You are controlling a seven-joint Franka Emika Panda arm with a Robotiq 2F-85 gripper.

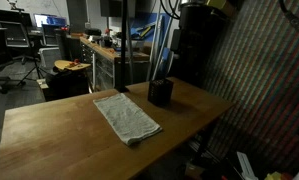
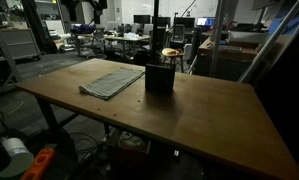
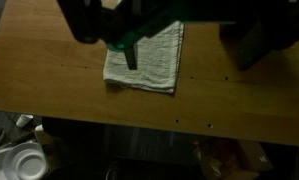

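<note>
A light grey cloth (image 1: 129, 117) lies flat on the wooden table (image 1: 49, 135), close to a black open-topped box (image 1: 160, 92). In the second exterior view the cloth (image 2: 113, 82) is to the left of the box (image 2: 160, 79), with bare wood between them. From the wrist view I look down on the cloth (image 3: 157, 65), partly covered by dark parts of my gripper. The arm is raised above the table, and my gripper appears clear of the cloth. Its fingers are too dark to tell whether they are open or shut. The box's inside is hidden.
Bare tabletop (image 2: 214, 115) stretches to the right of the box in the second exterior view. Beyond the table's edge in the wrist view are a white round object (image 3: 27, 160) and a cardboard box (image 3: 229, 158). Desks and chairs stand well behind.
</note>
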